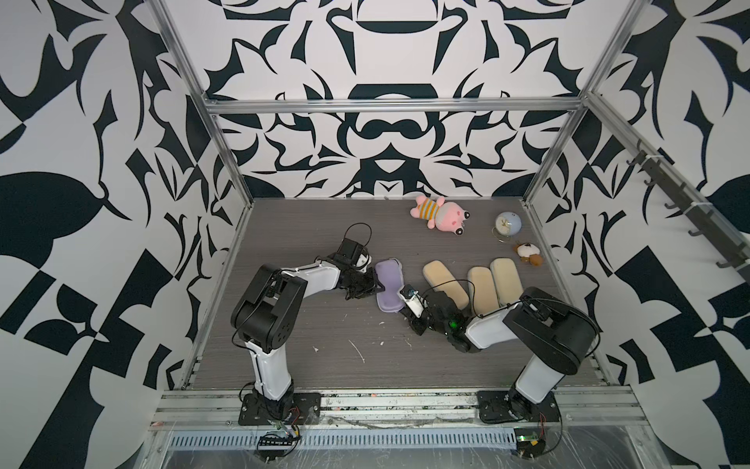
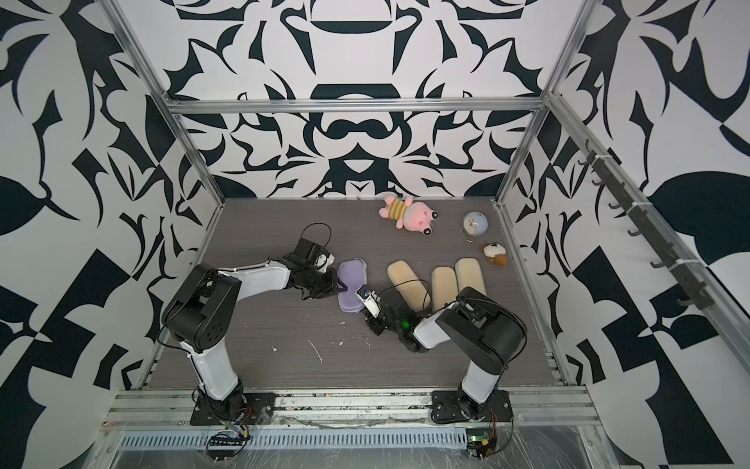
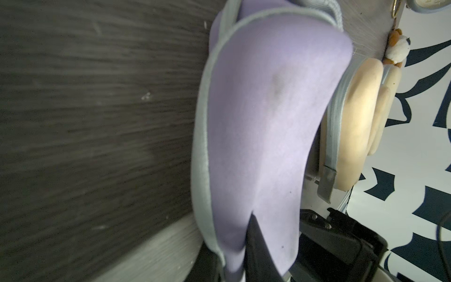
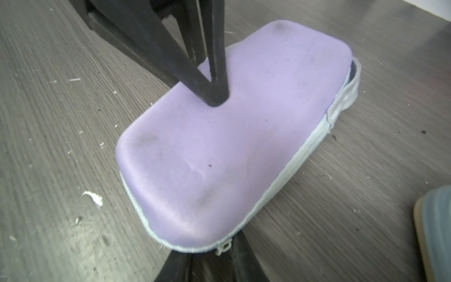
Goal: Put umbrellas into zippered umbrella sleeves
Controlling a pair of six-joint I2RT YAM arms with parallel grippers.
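Note:
A lilac zippered sleeve (image 1: 389, 277) with a pale zip edge lies at the table's middle between my grippers. My left gripper is shut on it, its fingers pinching the side, as the left wrist view shows. My right gripper is at the sleeve's near end, its fingertips partly hidden under the zip edge; whether it grips there is unclear. Three beige cases, one (image 1: 445, 281) nearest the lilac one, lie to the right.
A pink striped plush toy (image 1: 441, 215), a pale round object (image 1: 508, 223) and a brown-white plush (image 1: 529, 252) lie at the back right. The table's left side and front middle are mostly clear.

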